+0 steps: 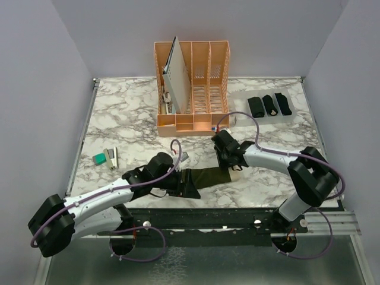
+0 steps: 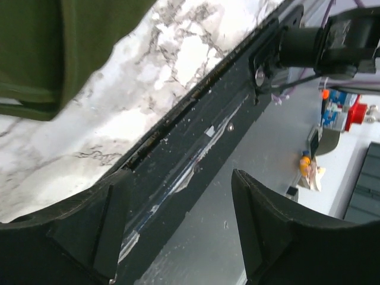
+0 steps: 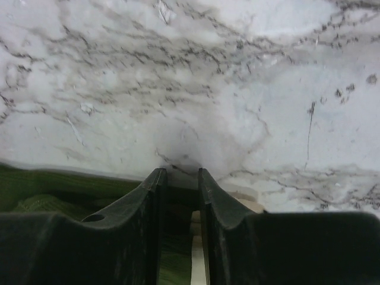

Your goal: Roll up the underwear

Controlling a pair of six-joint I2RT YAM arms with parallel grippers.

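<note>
The dark green underwear (image 1: pixel 208 177) lies near the table's front edge, running roughly left to right, with a beige part (image 1: pixel 236 176) showing at its right end. In the left wrist view, its flat cloth (image 2: pixel 35 59) fills the upper left corner. My left gripper (image 1: pixel 189 185) is over its left end, fingers apart and nothing between them. My right gripper (image 1: pixel 222 166) stands at the right end. Its fingers are a narrow gap apart, with green cloth (image 3: pixel 89 185) and beige fabric (image 3: pixel 246 200) around and below them; contact is hard to judge.
An orange rack (image 1: pixel 193 127) holding a white folder stands at the back. A clear tray (image 1: pixel 246 122) with several dark rolled items is at the right rear. A green box (image 1: pixel 99 159) and a stapler (image 1: pixel 108 159) lie at left. Bare marble lies between.
</note>
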